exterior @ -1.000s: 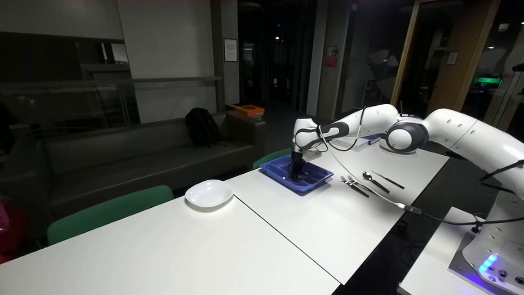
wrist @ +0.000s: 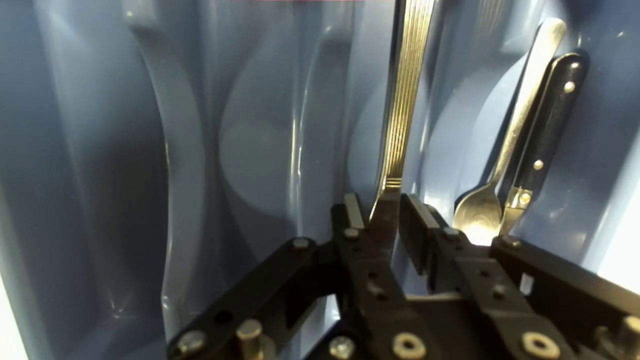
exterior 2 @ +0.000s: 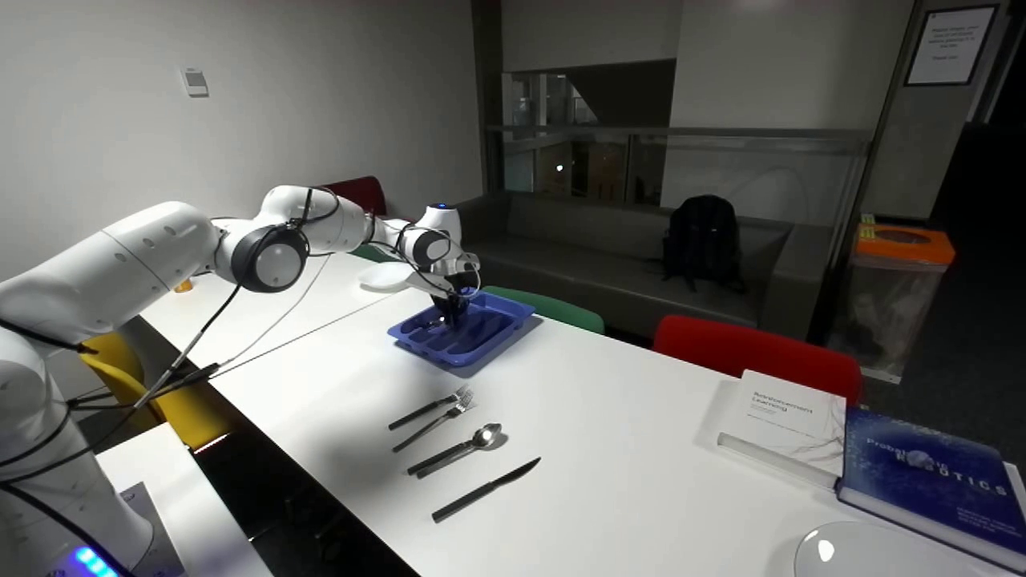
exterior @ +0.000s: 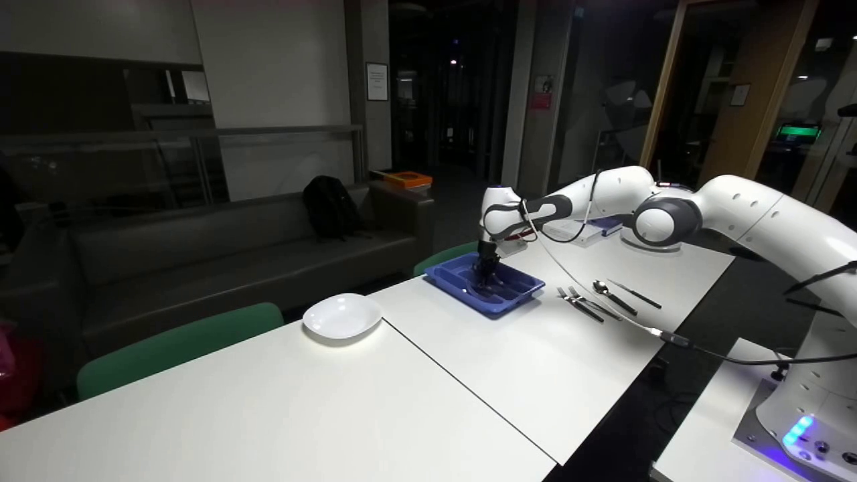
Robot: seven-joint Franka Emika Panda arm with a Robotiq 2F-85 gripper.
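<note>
In the wrist view, a metal utensil with a ridged handle lies lengthwise in one compartment of the blue cutlery tray. My gripper is over it, fingers part open, a finger on either side of the utensil's neck. Some space shows between the metal and the finger pads, so I see no grip on it. The utensil's far end is hidden under the gripper. Both exterior views show the gripper down inside the tray.
One compartment over lie a small spoon and a black-handled piece. Forks, spoons and a knife rest on the table. A white bowl and books stand apart from the tray.
The wrist and gripper have risen slightly but the fingers are still down inside the tray. Tray, bowl and table cutlery are where they were.
</note>
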